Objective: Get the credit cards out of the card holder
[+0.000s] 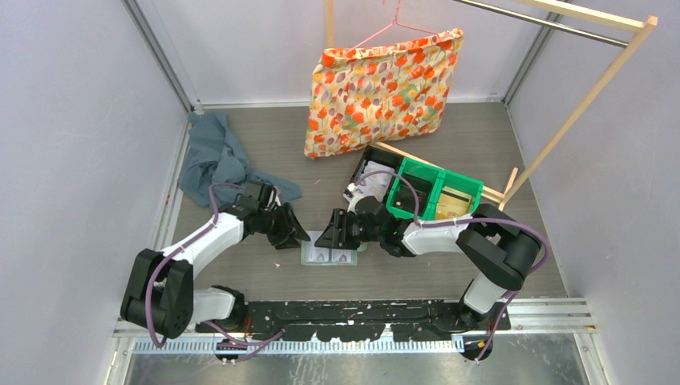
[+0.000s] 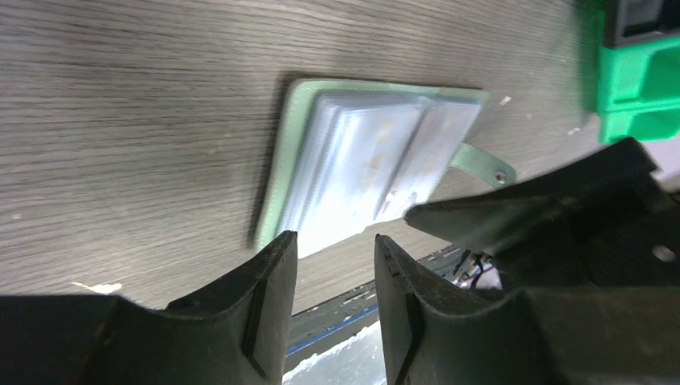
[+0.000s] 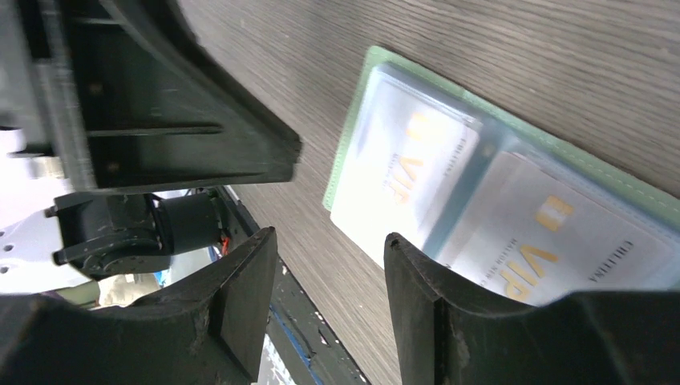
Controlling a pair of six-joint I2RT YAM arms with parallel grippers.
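Note:
An open card holder [image 1: 328, 261] with a pale green cover lies on the table between my grippers, white cards in its clear sleeves. In the right wrist view two printed cards [image 3: 397, 160] show side by side. My left gripper is part open at the holder's left side, nothing between its fingers. My right gripper stands open over the holder, its fingertips near the cards, nothing between them.
Green bins [image 1: 465, 180] and a black bin with packets stand at the back right. A blue cloth [image 1: 216, 160] lies at the back left. A floral fabric [image 1: 381, 88] hangs at the back. The table around the holder's front is clear.

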